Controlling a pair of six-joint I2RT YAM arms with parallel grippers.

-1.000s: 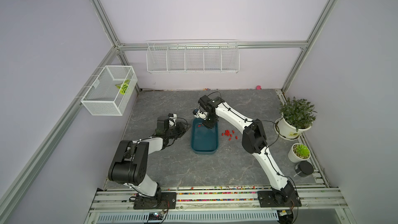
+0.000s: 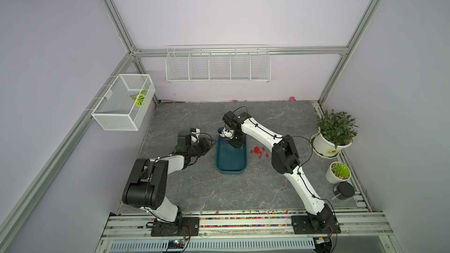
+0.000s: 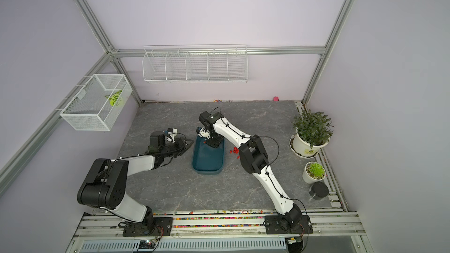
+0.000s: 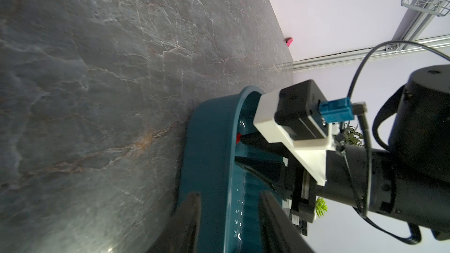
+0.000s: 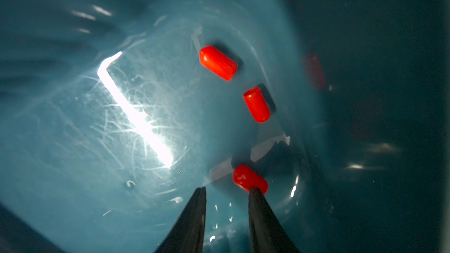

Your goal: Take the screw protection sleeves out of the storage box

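Observation:
The storage box [image 2: 231, 160] is a teal tray in the middle of the table. Three red sleeves lie on its floor in the right wrist view: one sleeve [image 5: 218, 63] farthest, a shorter sleeve [image 5: 256, 104] nearby, and a third sleeve [image 5: 249, 178] close to my right fingertips. My right gripper is inside the box, fingers part open and nothing between them; its right finger overlaps the third sleeve's lower edge. At the box's left wall, my left gripper is shut on that wall, one finger outside and one inside.
Several loose red sleeves [image 2: 257, 150] lie on the table right of the box. Potted plants [image 2: 336, 131] and a dark cup [image 2: 344, 190] stand along the right edge. Front table area [image 2: 234, 196] is clear.
My right gripper has shifted slightly left and toward the front over the box's far end. The left arm and the box have not visibly moved.

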